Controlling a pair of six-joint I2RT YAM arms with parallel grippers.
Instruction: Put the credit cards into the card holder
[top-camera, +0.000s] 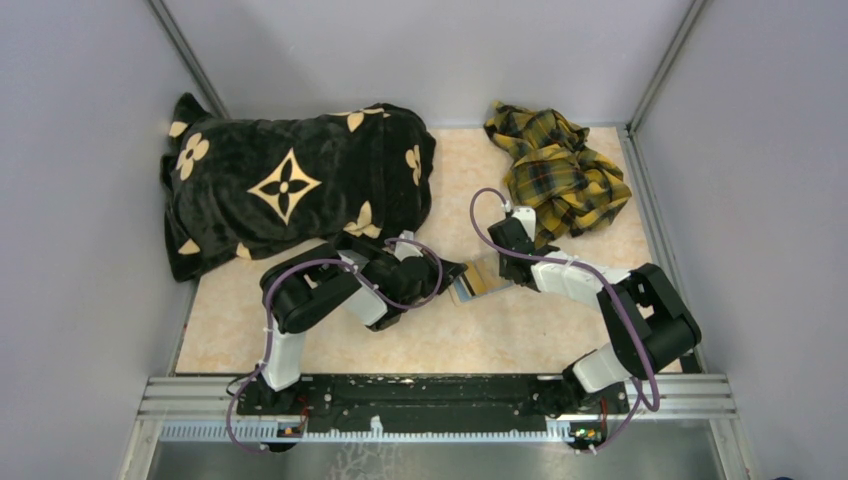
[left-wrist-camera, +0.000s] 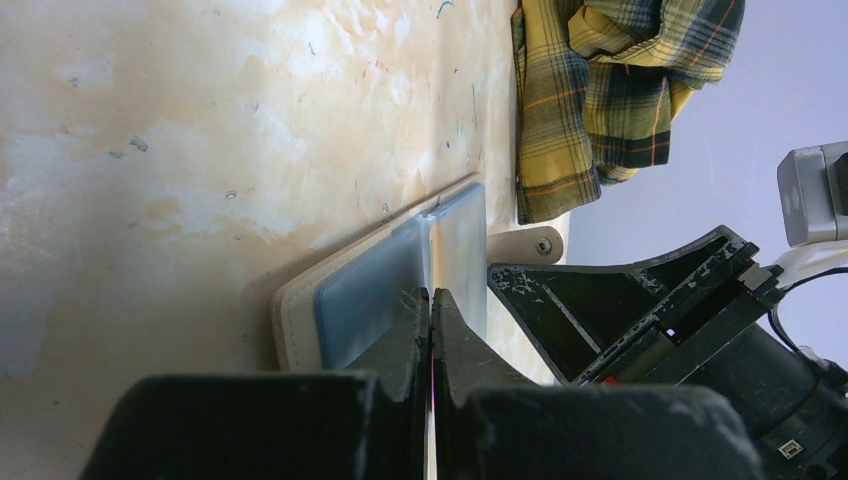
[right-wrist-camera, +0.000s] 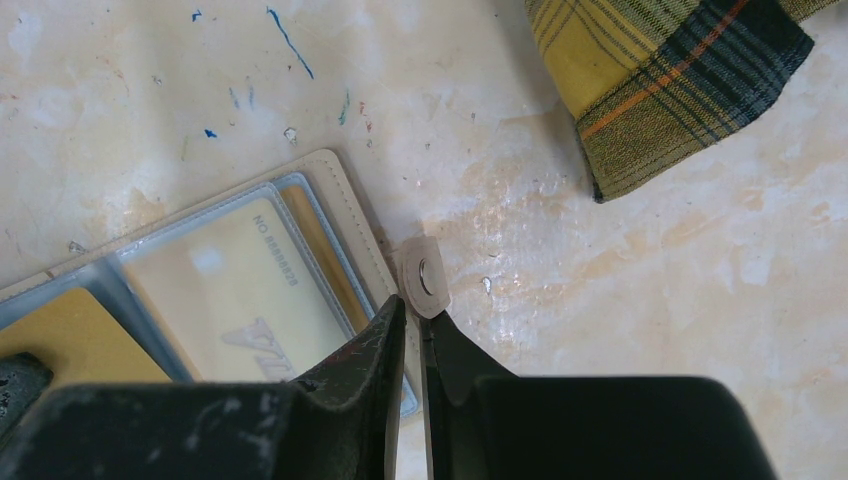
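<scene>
The pale card holder (top-camera: 490, 277) lies opened flat at mid-table, between both grippers. A cream card (right-wrist-camera: 225, 285) with raised digits sits in one of its clear pockets. A gold card lies at the pocket's left side; in the left wrist view it appears as a thin gold strip at the fingertips. My left gripper is shut on this card, one finger (right-wrist-camera: 22, 382) touching it. On the holder's far edge, my right gripper is shut on the strap tab (right-wrist-camera: 422, 275), which has a metal snap.
A yellow-green plaid cloth (top-camera: 560, 170) lies heaped at the back right. Along the back left stretches a black patterned cushion or blanket (top-camera: 300, 185). Bare table shows in front of the holder and to its right.
</scene>
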